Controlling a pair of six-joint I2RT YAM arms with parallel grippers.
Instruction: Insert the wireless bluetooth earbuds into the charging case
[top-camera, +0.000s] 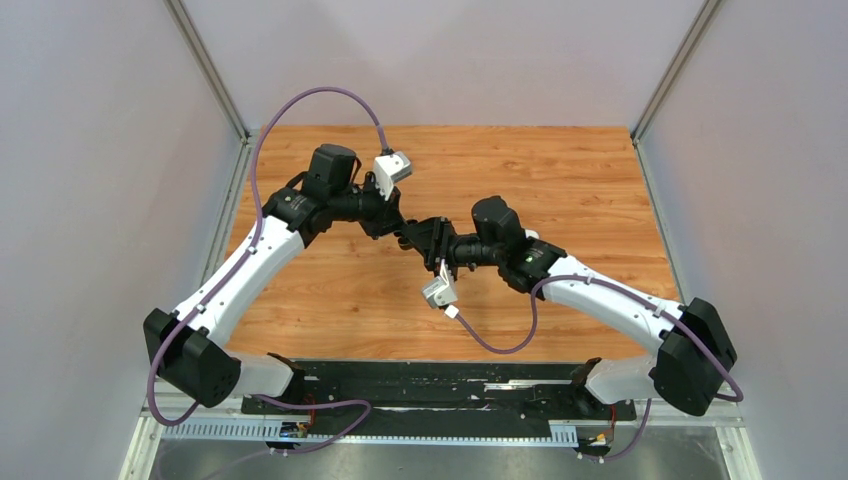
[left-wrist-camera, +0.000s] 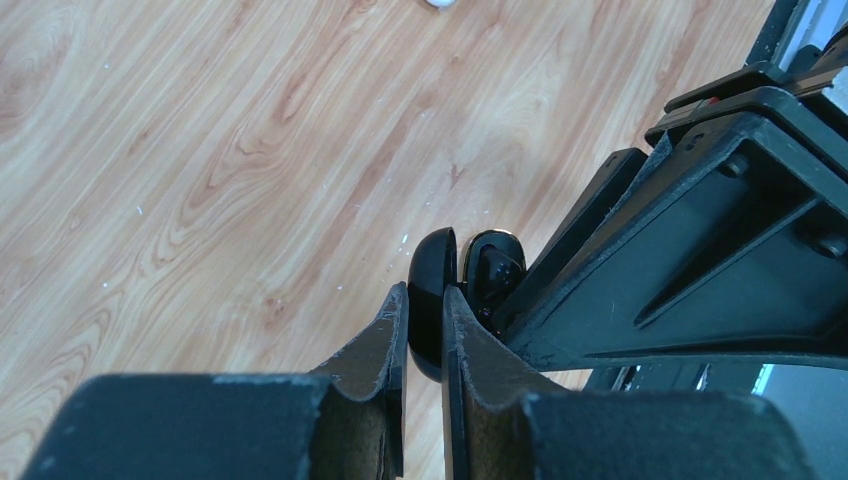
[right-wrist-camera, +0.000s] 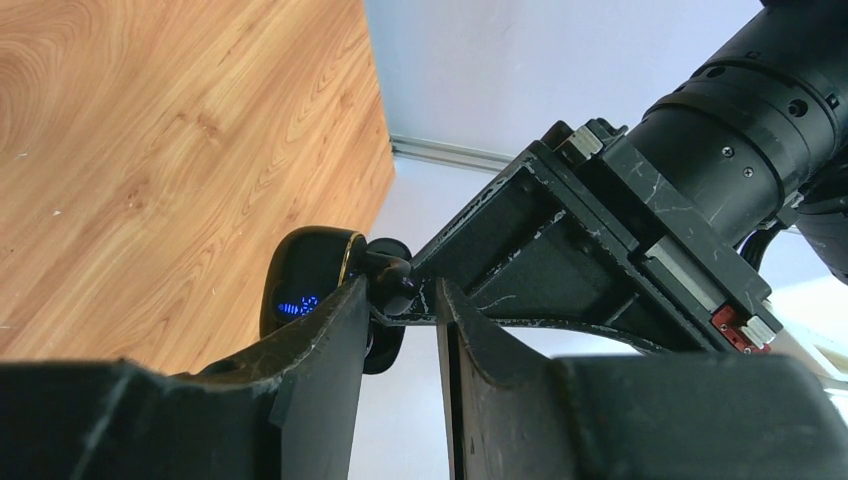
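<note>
Both grippers meet above the table's middle in the top view. My left gripper is shut on the black charging case (left-wrist-camera: 432, 262), whose open body shows a dark earbud seat beside the lid. In the right wrist view the case (right-wrist-camera: 305, 270) shows blue lit digits and a gold rim; a small glossy dark piece, apparently an earbud (right-wrist-camera: 393, 288), sits at its inner side, at the fingertips of my right gripper. The right fingers stand part open; whether they touch that piece is unclear.
A small white object (left-wrist-camera: 438, 3) lies on the wooden table (top-camera: 430, 160) at the edge of the left wrist view. The table around the grippers is otherwise clear; walls bound it on the sides.
</note>
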